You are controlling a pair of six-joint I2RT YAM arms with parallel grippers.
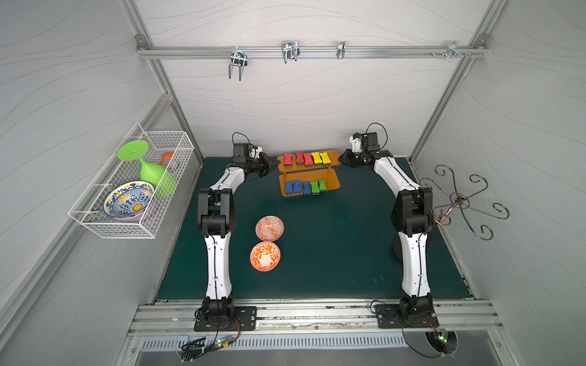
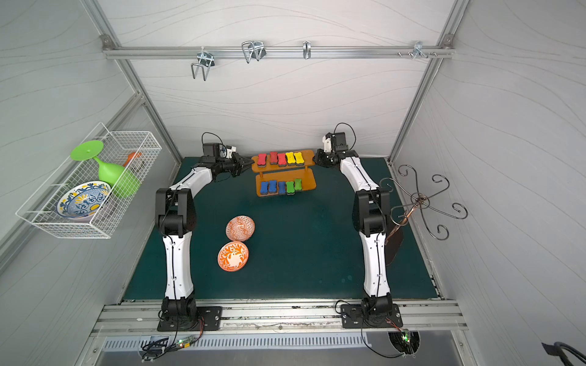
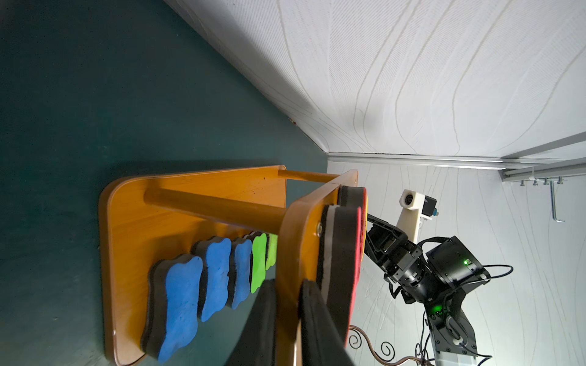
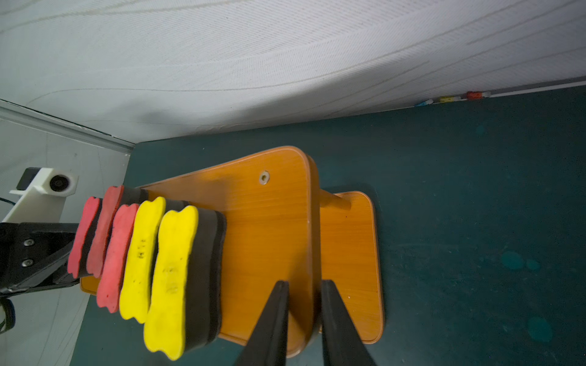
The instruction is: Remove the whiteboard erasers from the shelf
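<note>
A two-tier wooden shelf (image 1: 332, 180) stands at the back of the table. Its upper tier carries red erasers (image 1: 299, 158) and yellow erasers (image 1: 325, 157); the lower has blue erasers (image 1: 289, 186) and green erasers (image 1: 315, 186). My left gripper is shut on the upper tier's left end, beside the red erasers. My right gripper is shut on the same tier's right end, with bare wood between it and the nearest yellow eraser in the right wrist view.
Two orange patterned plates (image 1: 265, 256) lie at front left. A wire basket (image 1: 110, 231) with bowls is at far left, a scrolled metal rack (image 1: 457, 200) at right. The table's centre and front right are clear.
</note>
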